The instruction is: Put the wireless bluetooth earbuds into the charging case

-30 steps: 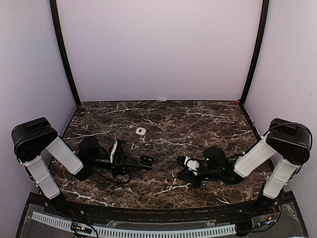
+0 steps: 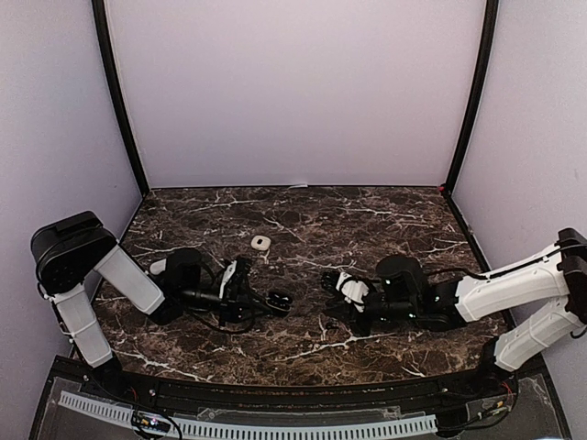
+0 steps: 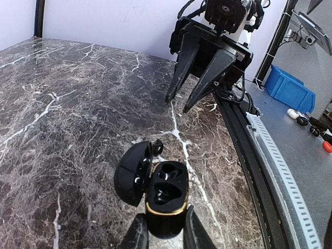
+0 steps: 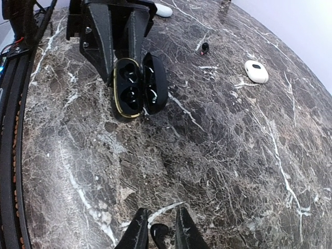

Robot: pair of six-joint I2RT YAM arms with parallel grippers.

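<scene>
In the left wrist view an open black charging case with gold trim (image 3: 166, 205) is held upright by my left gripper, which is shut on it; its two cavities look empty. In the right wrist view my right gripper is parted and empty above a small black earbud (image 4: 160, 232) on the table, low in frame, with the case (image 4: 128, 96) ahead at upper left. A second black earbud (image 4: 205, 48) lies on the table beyond.
A white case (image 4: 256, 72) lies on the marble table (image 2: 358, 211) at the back, and another white object (image 4: 163, 10) is near the left arm. The table's middle is largely clear.
The right arm has risen and shifted slightly since a second ago. The left gripper with the case has moved a little to the right.
</scene>
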